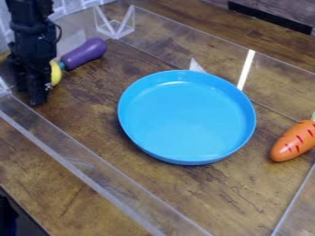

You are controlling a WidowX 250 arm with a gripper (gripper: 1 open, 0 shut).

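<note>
My black gripper (35,81) is low at the far left, over a yellow object (54,76) that it largely covers; whether its fingers hold it cannot be told. Just right of the gripper lies a purple eggplant-like toy (85,53).
A large blue plate (186,117) fills the middle. An orange carrot toy (293,140) lies at the right. Clear plastic edges run along the left, front and right. Bare wood lies between gripper and plate and at the top.
</note>
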